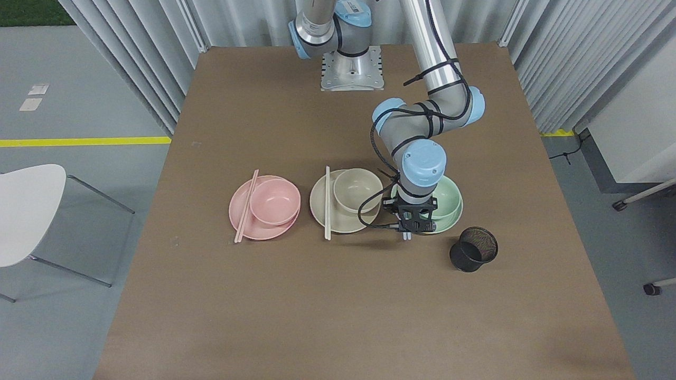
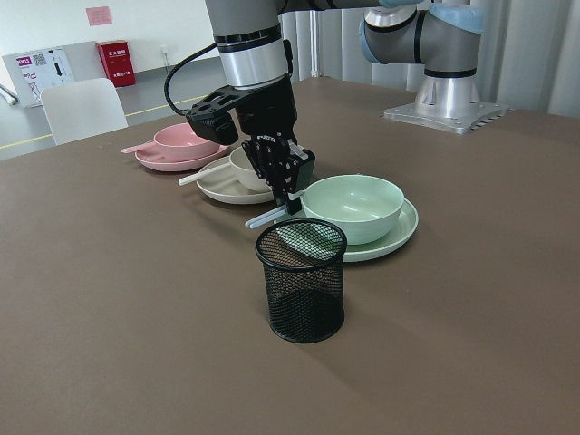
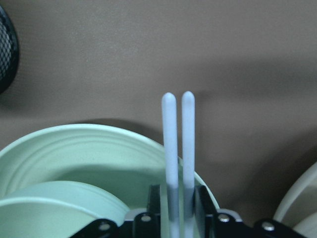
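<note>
My gripper is open around a pair of pale chopsticks (image 3: pixel 169 139) just over the rim of a green plate (image 3: pixel 124 144), beside the green bowl (image 2: pixel 349 204). In the front view the arm hides much of that green set. To its left stand a cream bowl (image 1: pixel 356 188) on a cream plate (image 1: pixel 323 212) with chopsticks (image 1: pixel 327 202), and a pink bowl (image 1: pixel 275 201) on a pink plate (image 1: pixel 266 234) with chopsticks (image 1: pixel 246 206).
A black mesh cup (image 1: pixel 473 249) stands in front of the green set. The mounting plate of my own arm (image 1: pixel 351 82) is at the back. The table's (image 1: pixel 355 316) near half is clear.
</note>
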